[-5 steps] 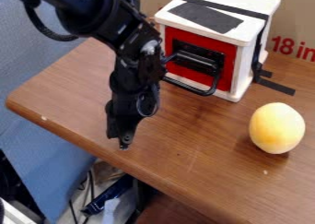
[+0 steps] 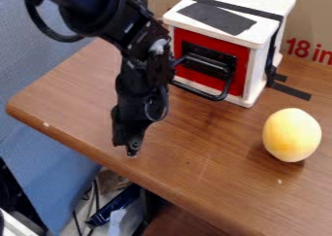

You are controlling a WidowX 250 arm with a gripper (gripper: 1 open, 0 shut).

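A black robot arm reaches down from the top left, its gripper (image 2: 132, 147) pointing at the wooden table (image 2: 78, 114) near the front edge. Its fingertips are small and dark, so whether they are apart cannot be told; no object is visible at them. Behind it to the right stands a white and red box (image 2: 195, 36) with a black handle on its front. A pale yellow round object (image 2: 292, 134) rests on the tabletop at the right, well apart from the gripper.
A cardboard box (image 2: 309, 31) stands at the back right. The left part of the tabletop and the area between the gripper and the round object are clear. Cables and bags lie below the table's front edge.
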